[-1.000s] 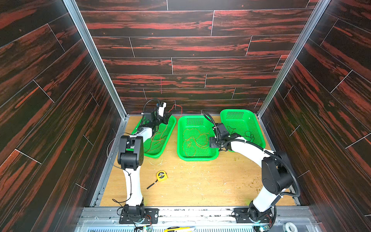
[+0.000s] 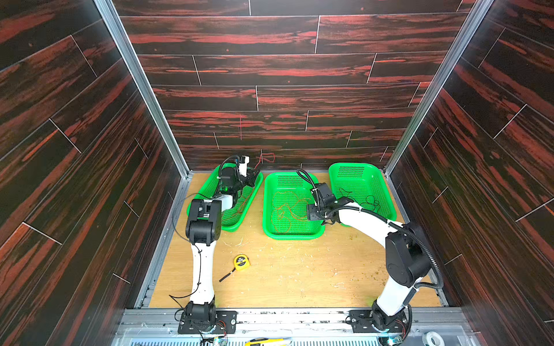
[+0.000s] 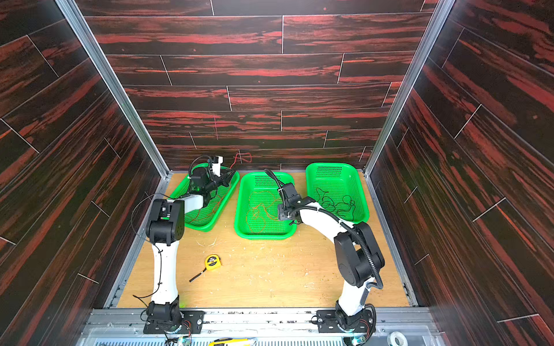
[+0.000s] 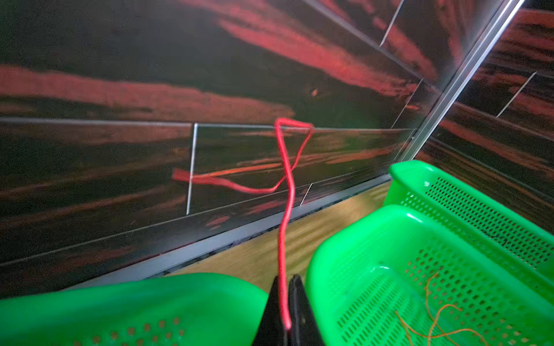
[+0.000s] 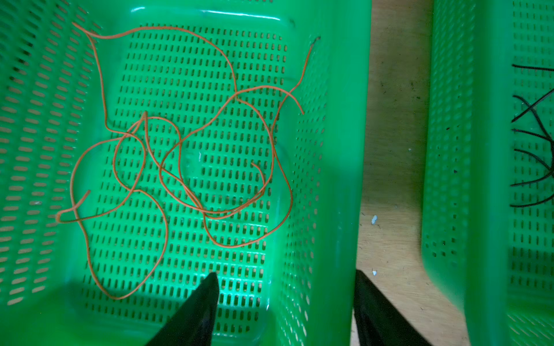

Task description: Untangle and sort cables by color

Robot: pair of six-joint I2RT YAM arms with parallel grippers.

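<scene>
A red cable (image 4: 285,190) rises looped from my left gripper, which is shut on it above the left basket (image 4: 144,294). The loop shows against the back wall. Orange cables (image 5: 164,230) lie tangled in the middle basket (image 3: 265,235). My right gripper is part open at that basket's right wall, a finger either side of it; I cannot tell whether they touch it. Black cables (image 5: 539,127) lie in the right basket (image 3: 360,196).
A yellow tape measure (image 2: 241,261) lies on the table front (image 2: 305,271), which is otherwise mostly clear. The wooden back wall stands close behind the baskets.
My left gripper has shifted slightly with the red cable, whose loop has changed shape. My right gripper has moved a little to the left. The middle basket has shifted slightly left.
</scene>
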